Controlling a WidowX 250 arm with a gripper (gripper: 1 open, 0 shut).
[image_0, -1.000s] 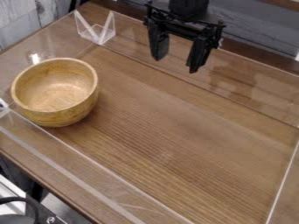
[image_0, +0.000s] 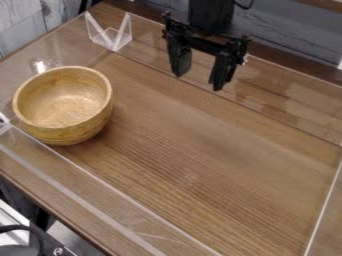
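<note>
My gripper (image_0: 203, 55), a black body hanging from the top middle of the view, is over the back of a wooden table (image_0: 201, 170). Two black parts reach down at its left and right; whether it is open or shut is unclear, and I see nothing clearly held. At the left, a round tan bowl (image_0: 62, 108) sits apart from it and looks empty.
A clear wire or plastic stand (image_0: 110, 32) is at the back left. The middle and right of the table are bare. Table edges show along the left and right, and a dark cable lies at the lower left.
Compared with about a second ago, my gripper is a little lower in the view. A second ago it was also near the back, slightly more to the right. The bowl stays put.
</note>
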